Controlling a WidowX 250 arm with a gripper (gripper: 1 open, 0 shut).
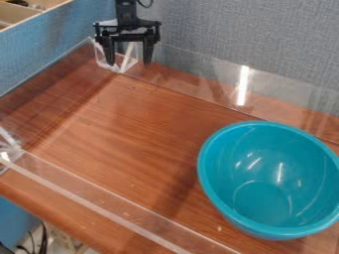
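Note:
My black gripper (129, 50) hangs at the back left of the wooden surface (133, 139), over the corner of the clear barrier. Its fingers point down and stand apart, open, with nothing clearly between them. A large teal bowl (269, 198) sits at the front right, well away from the gripper, and looks empty.
Clear plastic walls edge the wooden surface, along the grey padded back wall (252, 40) and the front left. A light wooden tray (20, 12) shows at the top left. Cables lie below at bottom left. The middle of the surface is clear.

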